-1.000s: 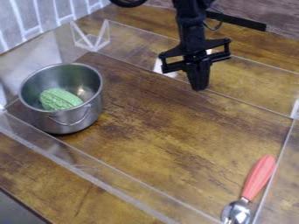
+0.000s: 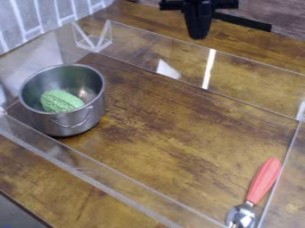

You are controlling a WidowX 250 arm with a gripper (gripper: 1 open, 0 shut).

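Note:
The black gripper [image 2: 201, 20] is at the top centre, partly out of frame, above the far part of the table; whether its fingers are open or shut is hard to tell. A steel pot [image 2: 84, 118] stands at the left with a green textured object [image 2: 60, 100] inside. An ice cream scoop with a red handle [image 2: 265, 178] lies at the lower right, its metal head toward the front.
Clear low walls [image 2: 210, 69] border the wooden work area [image 2: 179, 142], whose middle is clear. A grey backdrop with white lines [image 2: 24, 18] stands at the top left.
The gripper has moved up and away toward the back, now mostly out of view. The pot and scoop have not moved.

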